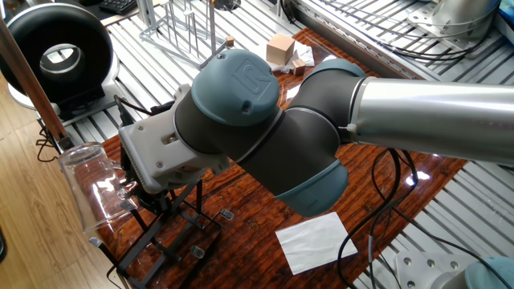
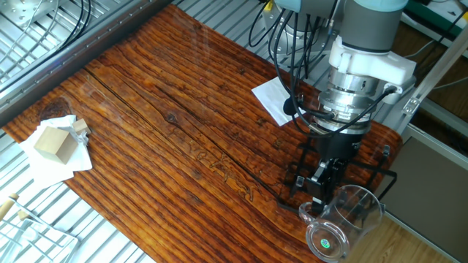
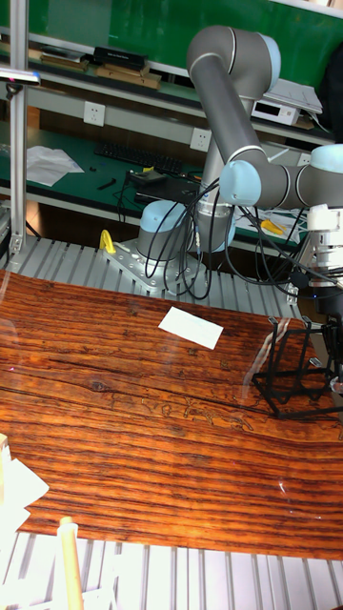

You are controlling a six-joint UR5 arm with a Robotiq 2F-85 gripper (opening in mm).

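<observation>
A clear cup (image 2: 355, 213) with a handle and a green mark on its base lies tilted at the table's corner, beside a black wire rack (image 2: 384, 172). My gripper (image 2: 319, 199) points down at the cup's handle side, its dark fingers close against the handle (image 2: 306, 212). Whether they are clamped on it cannot be made out. From exterior view 1 the cup (image 1: 95, 186) shows next to the rack (image 1: 152, 250), while the wrist covers the fingers. Exterior view 3 cuts off most of the cup at its right edge; the rack (image 3: 294, 371) stands there on the wooden board.
A white sheet (image 2: 275, 100) lies flat on the wooden board (image 2: 168, 146). Wooden blocks (image 2: 56, 145) rest on paper at the opposite end, near a wire stand (image 2: 36, 237). Cables hang around the arm. Much of the board's middle is bare.
</observation>
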